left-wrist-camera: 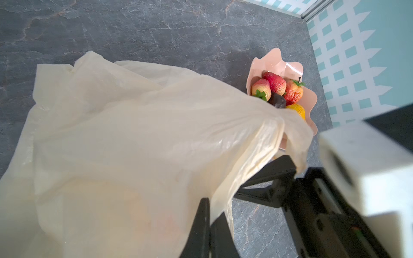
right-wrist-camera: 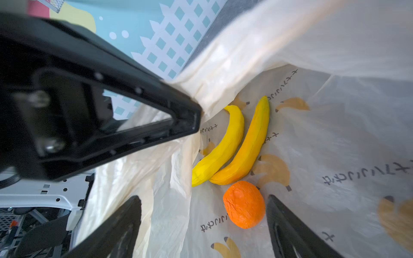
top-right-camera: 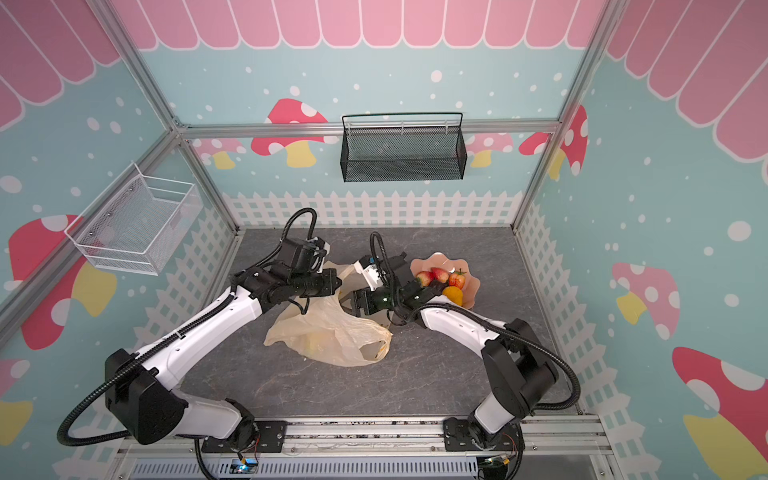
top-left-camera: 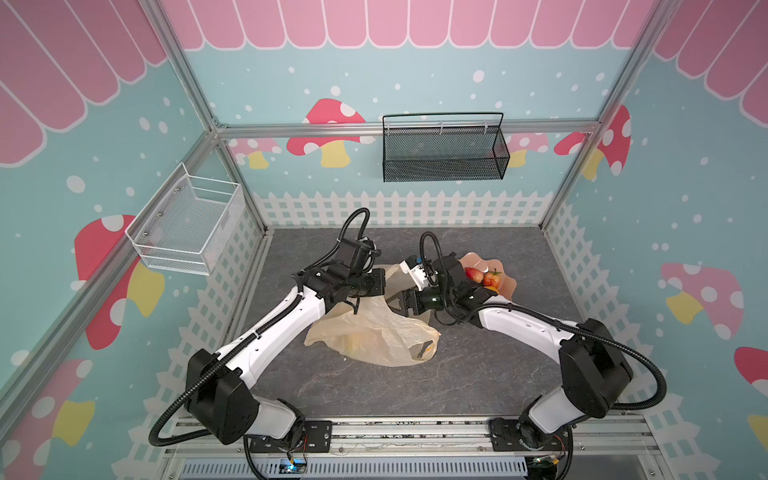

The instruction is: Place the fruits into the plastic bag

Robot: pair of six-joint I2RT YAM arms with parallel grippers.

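The cream plastic bag (top-left-camera: pixel 376 332) is spread over the left and middle of the table. In the left wrist view, my left gripper is shut on the bag's edge, lifting it. My right gripper stands open at the bag's mouth, nothing between its fingers. Down inside the bag, two yellow bananas (right-wrist-camera: pixel 253 144) lie side by side, a round orange fruit (right-wrist-camera: pixel 244 204) just below them. To the right, the pink scalloped bowl (top-right-camera: pixel 436 261) holds several fruits: red ones (top-right-camera: pixel 438 274), a dark one (left-wrist-camera: pixel 277 100) and a yellow-orange one (top-right-camera: pixel 453 294).
The right arm (top-left-camera: pixel 472 302) partly covers the bowl in the top left view. Near it, a loose flap of the bag (left-wrist-camera: pixel 296 129) hangs over the bowl's near side in the left wrist view. Bare grey table (top-left-camera: pixel 496 360) lies at the front right.
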